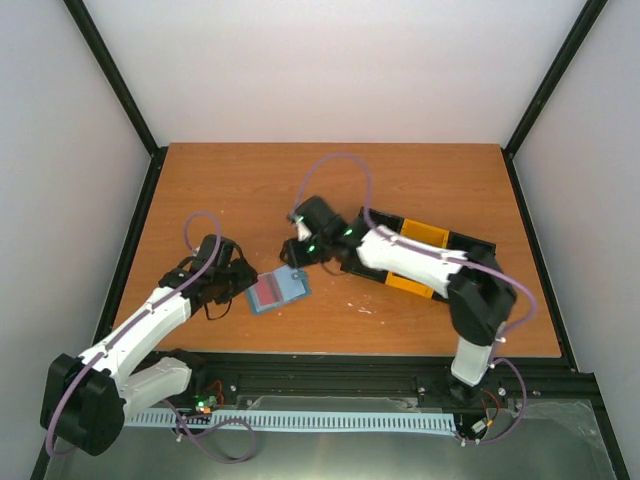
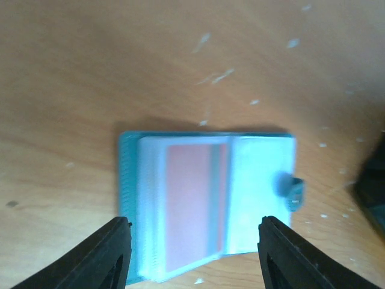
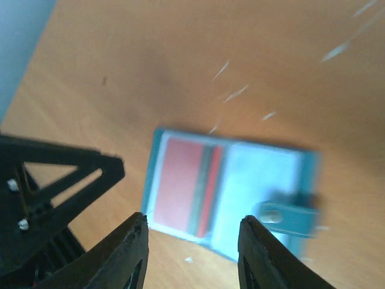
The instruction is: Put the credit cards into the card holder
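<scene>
The card holder [image 1: 277,289] lies open on the table, a teal case with clear sleeves. Its left side [image 2: 129,198] bears a pinkish-red card [image 3: 177,180] under the clear plastic, while the right side [image 2: 261,186] looks pale blue. A teal clasp tab [image 3: 289,218] sticks out at its right edge. My left gripper is above the holder, fingers apart and empty. Over the holder's right part, my right gripper also has parted fingers with nothing between them. Whether the card is fully seated cannot be told.
A black tray [image 1: 455,240] with a yellow middle section [image 1: 424,233] stands at the right, partly hidden by my right arm. Part of the left gripper intrudes at the left of the right wrist view. The back of the table is clear.
</scene>
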